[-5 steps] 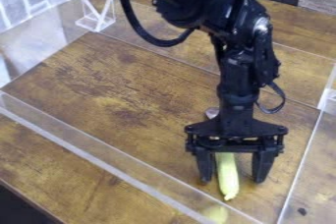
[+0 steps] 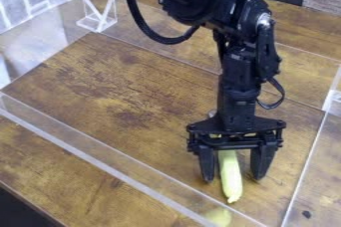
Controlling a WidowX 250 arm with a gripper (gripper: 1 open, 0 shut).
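My gripper (image 2: 233,163) is low over the wooden surface at the right, fingers open and pointing down. A long pale yellow-green object (image 2: 230,181) lies on the wood between and under the fingers, its near end sticking out toward the camera. Its far end is hidden behind the gripper body, and I cannot tell whether either finger touches it.
Clear plastic walls (image 2: 102,169) border the wooden surface (image 2: 100,92), along the near side and at the right. A small white stand (image 2: 99,16) and a white railing are at the back left. The left and middle of the wood are clear.
The arm and gripper have shifted very slightly; the yellow-green object looks to lie in the same place, between the open fingers.
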